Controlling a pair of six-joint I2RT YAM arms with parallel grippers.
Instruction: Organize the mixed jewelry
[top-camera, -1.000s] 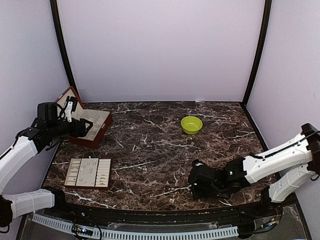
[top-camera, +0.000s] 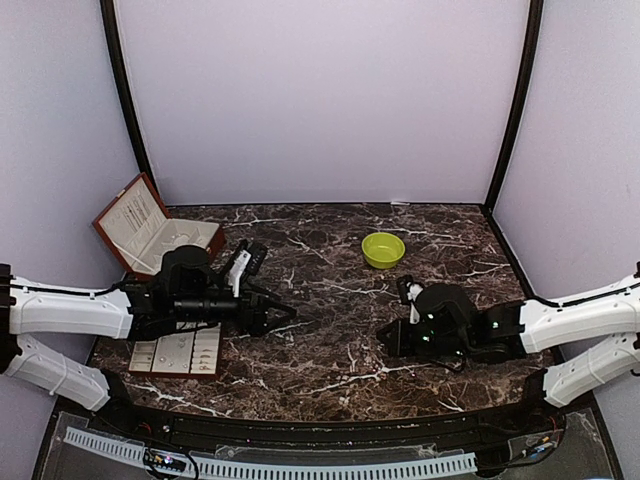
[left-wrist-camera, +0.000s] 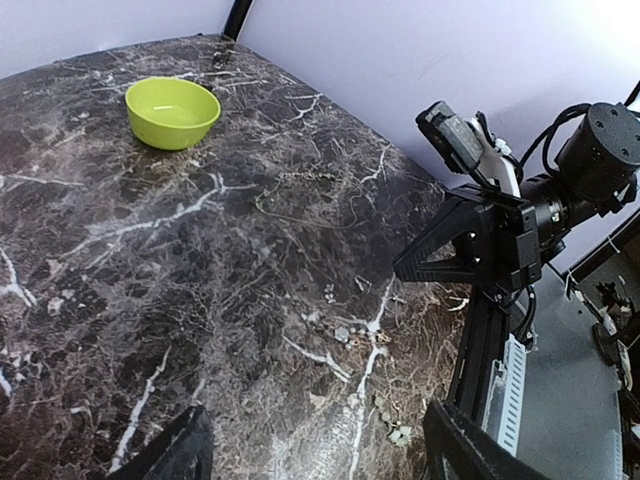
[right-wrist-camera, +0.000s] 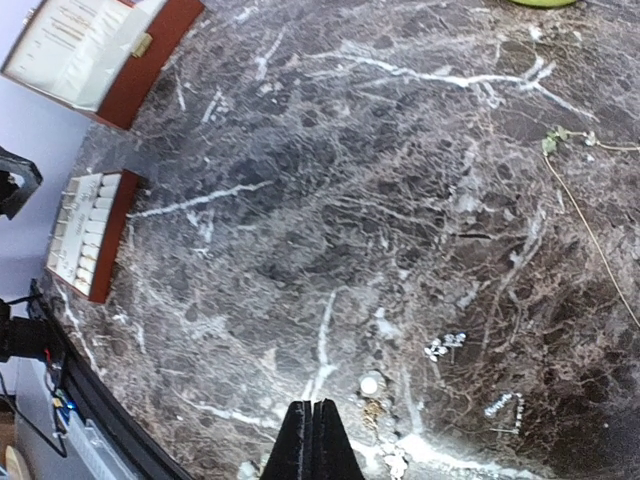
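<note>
An open jewelry box (top-camera: 208, 236) with pale lining is at the back left, a flat compartment tray (top-camera: 176, 360) in front of it. In the right wrist view, loose pieces lie on the marble: a silver cluster (right-wrist-camera: 440, 347), gold bits (right-wrist-camera: 372, 410), small silver pieces (right-wrist-camera: 505, 410) and a thin chain (right-wrist-camera: 580, 215). My left gripper (top-camera: 280, 316) is open above the table, right of the tray, with nothing visible between its fingers. My right gripper is shut, nothing showing between its fingertips, well above the small pieces.
A green bowl (top-camera: 383, 250) stands at the back right of centre. The middle of the marble table (top-camera: 300, 240) is clear. Side walls and a back panel bound the space.
My left arm has swung right and toward the front, from over the box to right of the tray. My right gripper has risen and moved slightly toward the back.
</note>
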